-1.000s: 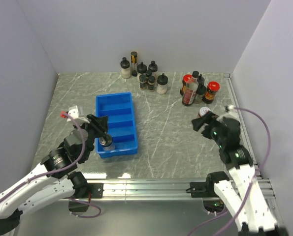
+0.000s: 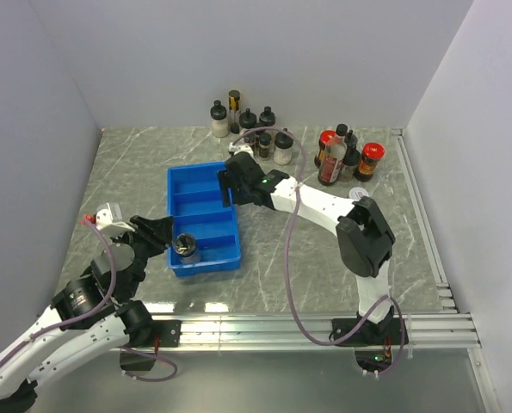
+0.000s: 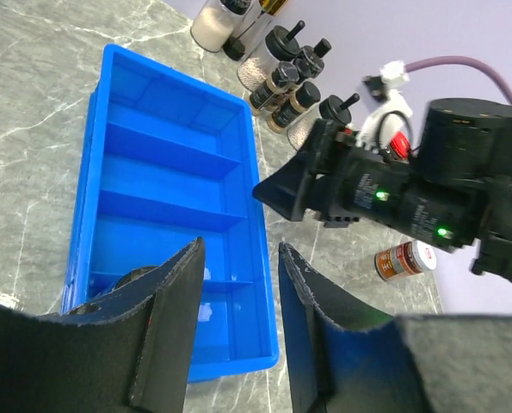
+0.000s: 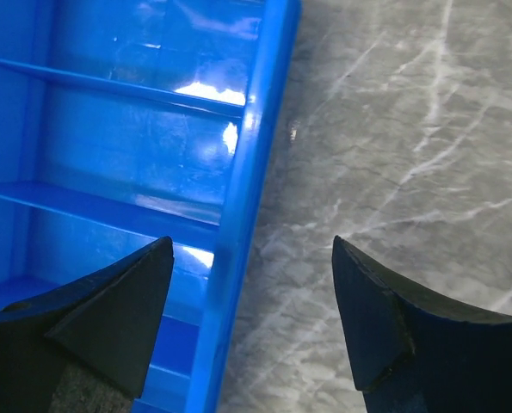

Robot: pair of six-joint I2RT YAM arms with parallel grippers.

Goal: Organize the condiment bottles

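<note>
A blue tray [image 2: 238, 232] with several compartments lies left of the table's middle. One dark-capped jar [image 2: 185, 244] stands in its front compartment; in the left wrist view my finger mostly covers it. Just left of that jar is my left gripper [image 2: 169, 231], open and empty. My right gripper is open above the tray's right edge, whose rim [image 4: 249, 155] runs between the fingers in the right wrist view; I see nothing gripped. At the back stand shakers with black tops [image 2: 218, 119] and small spice bottles [image 3: 293, 107], some partly hidden behind the right arm.
Toward the back right are a sauce bottle [image 2: 331, 160], a red-lidded jar [image 2: 370, 161] and other bottles. A white-lidded jar [image 3: 405, 260] stands upright near them. Bare marble tabletop [image 2: 273, 267] stretches right of the tray.
My right arm has swept left from beside the white-lidded jar to the tray's right edge. The left gripper has drawn slightly left, away from the jar in the tray.
</note>
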